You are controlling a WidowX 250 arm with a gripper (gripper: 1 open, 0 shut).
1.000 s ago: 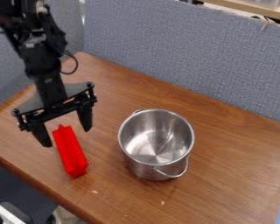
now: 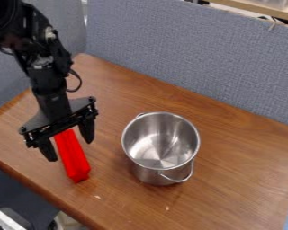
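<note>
My black gripper (image 2: 67, 142) is lowered over the upper end of a red oblong block (image 2: 73, 160) on the wooden table, its fingers open on either side of it. A steel pot (image 2: 161, 149) with a wire handle stands to the right of the block, apart from it.
The wooden table (image 2: 233, 180) is clear at the right and behind the pot. Grey padded panels (image 2: 191, 49) border it at the back and left. The table's edge runs close to the block at the lower left.
My gripper has moved down and very slightly right onto the upper end of the red block. The block and pot look unmoved.
</note>
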